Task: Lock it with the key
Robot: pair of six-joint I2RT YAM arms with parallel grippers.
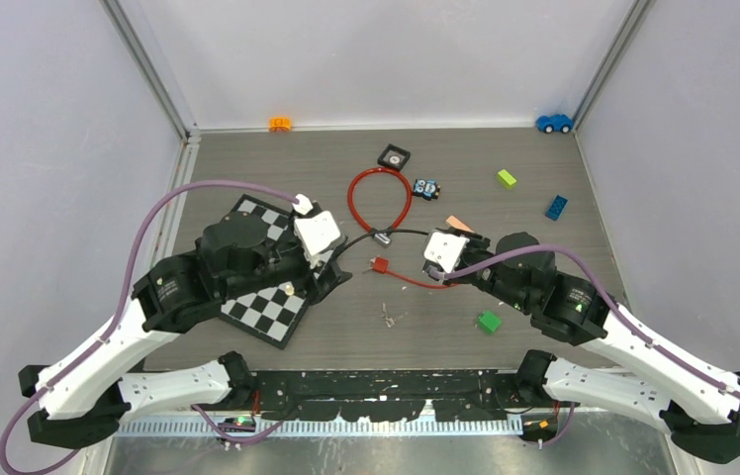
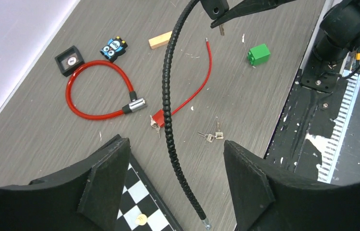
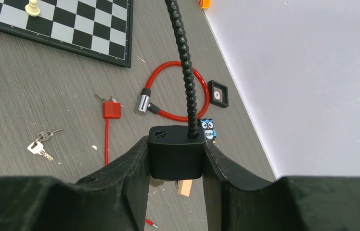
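A black cable lock body is clamped in my right gripper; its hole faces up and the cable rises from beside it. In the left wrist view the ribbed black cable hangs between the spread fingers of my left gripper, which is open. The cable's free metal tip shows low between those fingers, and I see no grip on it. A small key sticks out beneath the held lock.
Below lie a red coiled lock, a red seal-type lock with keys, and loose keys. The chessboard is under my left arm; a green block lies to the right.
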